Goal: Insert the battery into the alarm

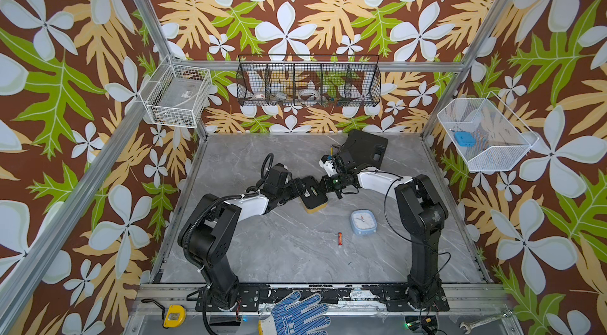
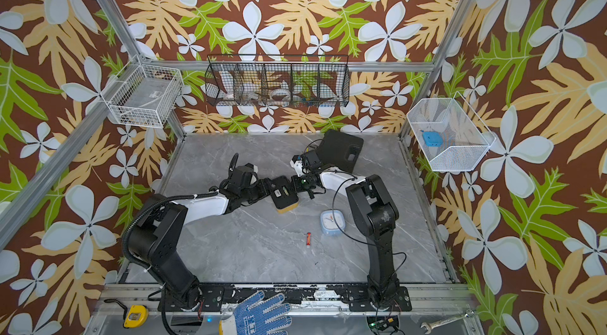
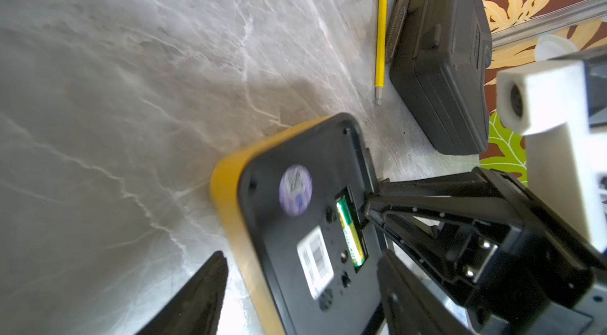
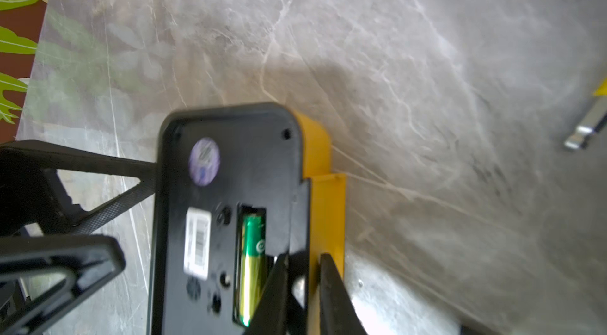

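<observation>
A black device with yellow casing (image 1: pixel 313 202) stands at mid-table. In its back is an open compartment holding a green battery (image 3: pixel 349 230); its yellow flap (image 4: pixel 330 221) shows at one side. My left gripper (image 1: pixel 296 188) is open at the device's left, its blurred fingertips on either side of the device's lower part in the left wrist view. My right gripper (image 1: pixel 327 182) is at the right edge beside the compartment; its fingertips touch or nearly touch the casing, and their opening is hard to tell. A red battery (image 1: pixel 339 238) and a blue clock (image 1: pixel 363 221) lie toward the front.
A black case (image 1: pixel 366 145) and yellow screwdriver (image 3: pixel 382 25) lie behind the right arm. Wire baskets (image 1: pixel 177 101) hang on the frame around the table. The left part and front of the table are mostly clear.
</observation>
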